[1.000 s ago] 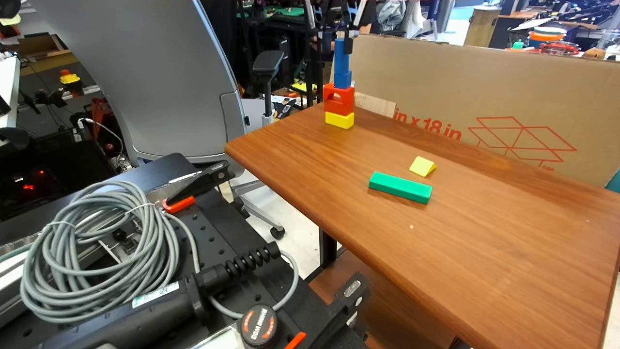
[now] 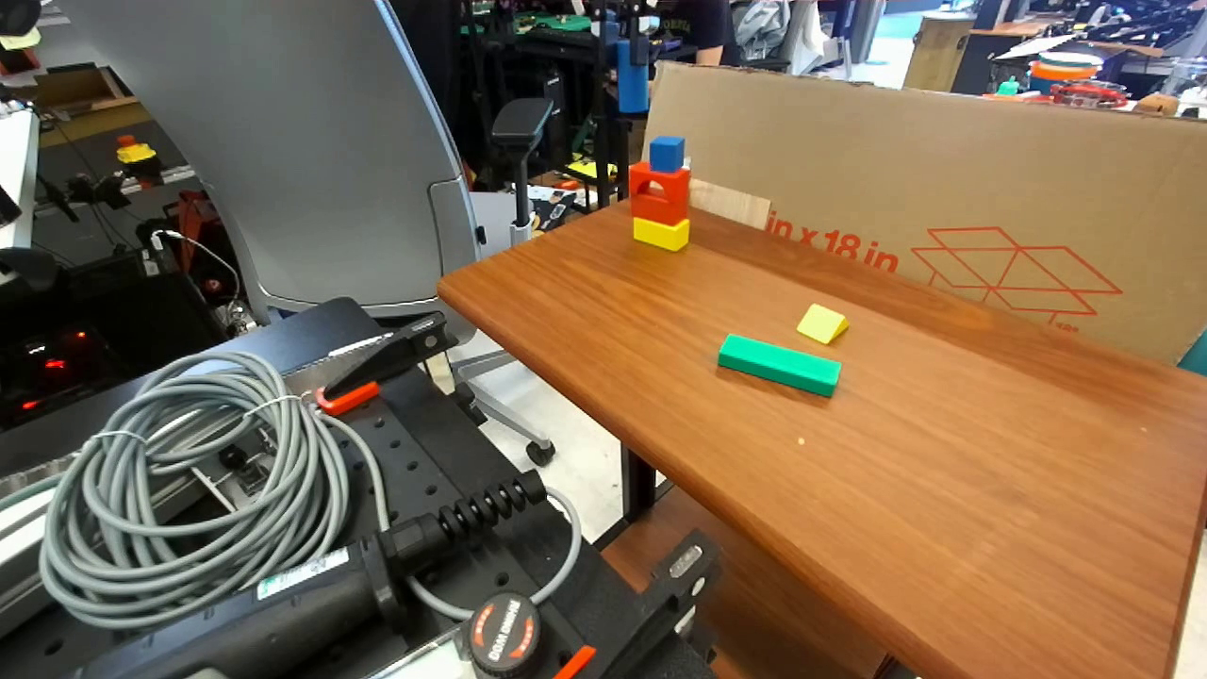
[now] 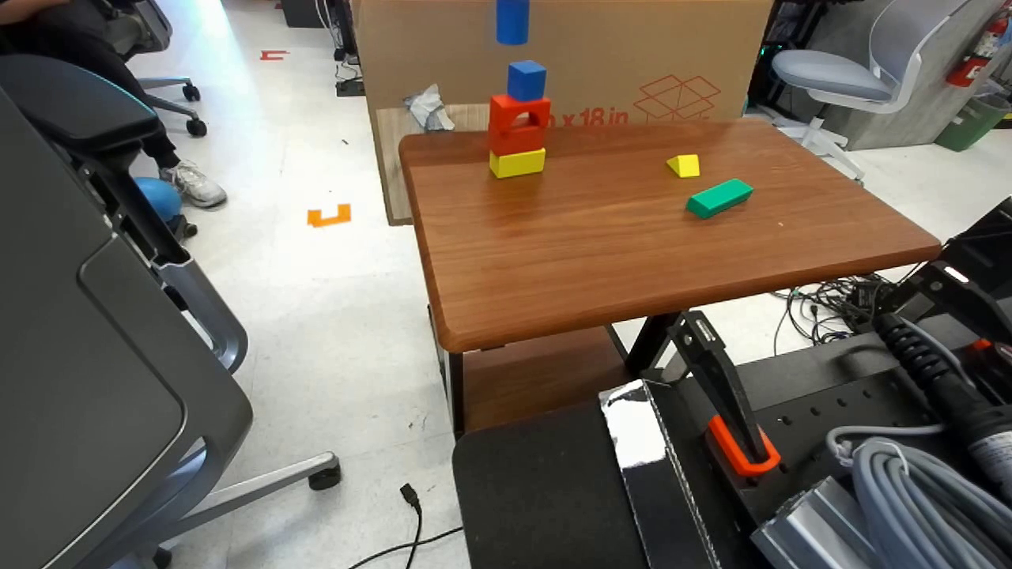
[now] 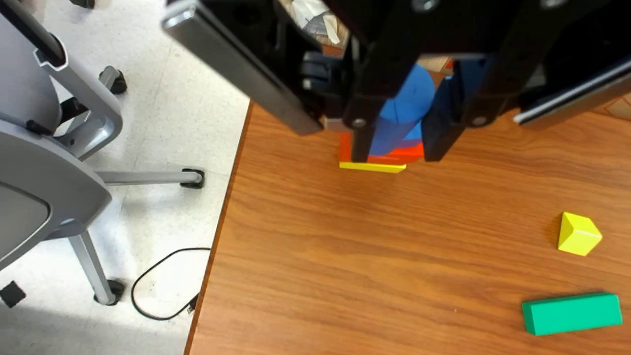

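A blue cylinder (image 4: 397, 121) hangs upright between the fingers of my gripper, which is shut on it. In exterior view 2 the cylinder (image 3: 512, 20) floats clear above a stack, with a gap under it. That stack stands near the table's far left corner: a yellow block (image 3: 518, 163) at the bottom, a red arch block (image 3: 518, 141) in the middle and a blue cube (image 3: 526, 81) on top. Exterior view 1 shows the cylinder (image 2: 633, 77) above and slightly left of the cube (image 2: 667, 154). The wrist view hides much of the stack behind the cylinder and fingers.
A green rectangular block (image 2: 778, 364) and a yellow wedge (image 2: 822, 323) lie apart on the wooden table (image 2: 973, 509). Behind the table stands a cardboard sheet (image 2: 939, 170). The tabletop's front part is clear.
The gripper and the blue cylinder have risen from the stack and shifted slightly left in exterior view 1. One second ago the cylinder appeared right above the blue cube. The stack has not moved.
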